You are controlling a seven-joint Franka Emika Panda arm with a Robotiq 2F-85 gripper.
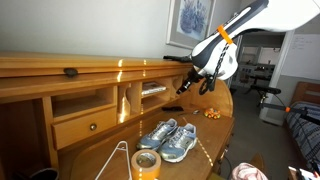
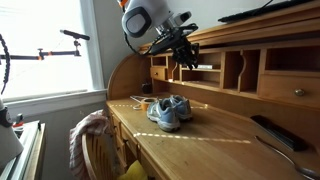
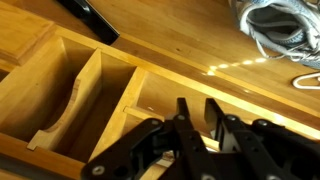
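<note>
My gripper is part open, with a gap between its two dark fingers and nothing visible in it. It hangs above the wooden desk by the shelf compartments, clear of the surface. On the desk, a pair of grey-blue sneakers [image 1: 178, 143] stands side by side; the exterior view 2 shows these shoes [image 2: 168, 115] below and in front of the arm. Part of one laced shoe [image 3: 285, 25] appears at the upper right of the wrist view, apart from my fingers.
A roll of orange-brown tape lies near the shoes. Raised wooden cubbies [image 3: 95, 95] and a drawer [image 1: 85, 125] line the back. A black object [image 2: 280, 133] and a thin utensil [image 2: 288, 156] lie on the otherwise mostly bare desktop [image 2: 215, 150]. A chair [image 2: 98, 150] stands in front.
</note>
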